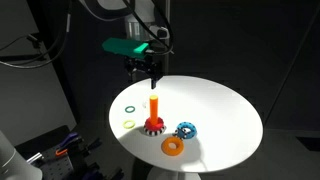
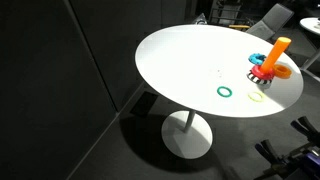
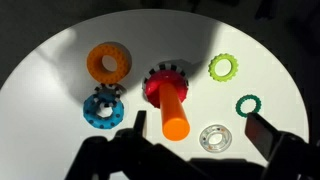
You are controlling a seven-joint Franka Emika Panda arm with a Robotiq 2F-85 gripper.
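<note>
An orange post (image 3: 174, 116) rises from a red base (image 3: 164, 82) with a black-and-white edge on the white table. To one side of it in the wrist view lie an orange ring (image 3: 108, 53) and a blue ring (image 3: 103, 121). On the other side are a yellow-green ring (image 3: 223, 58), a dark green ring (image 3: 240, 104) and a clear ring (image 3: 204, 138). My gripper is open above the table, its dark fingers (image 3: 272, 142) wide apart. Nothing is held between them. In exterior view 1 the gripper (image 1: 143, 72) hangs above the post (image 1: 154, 106).
The round white table (image 1: 225, 110) has a broad bare stretch away from the rings, also clear in exterior view 2 on the table's left part (image 2: 180, 60). Its edge curves close to the rings. Dark floor surrounds the pedestal (image 2: 187, 140).
</note>
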